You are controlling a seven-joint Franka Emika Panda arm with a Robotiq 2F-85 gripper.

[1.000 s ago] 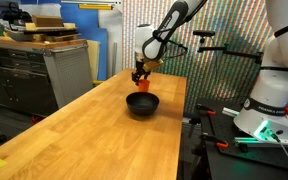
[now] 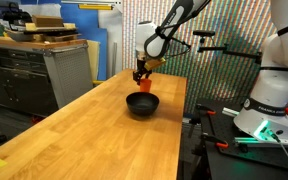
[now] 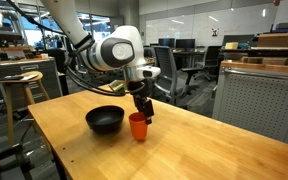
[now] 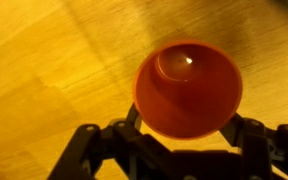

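Note:
A red cup [image 2: 144, 86] stands far along the wooden table, just behind a black bowl [image 2: 142, 103]. My gripper is shut on the cup, a dark finger against either side of its rim. From above, in the wrist view, the red cup [image 4: 188, 92] shows its open mouth and empty-looking inside. The second exterior view has the cup [image 3: 138, 126] upright under the white arm, close beside the bowl [image 3: 105, 120]. Whether its base touches the table cannot be told.
Bare wooden tabletop [image 2: 74, 125] stretches widely toward the near left in the first exterior view. The bowl is the nearest obstacle to the cup. Office chairs [image 3: 192, 62] and a cabinet [image 3: 254, 96] stand beyond the table.

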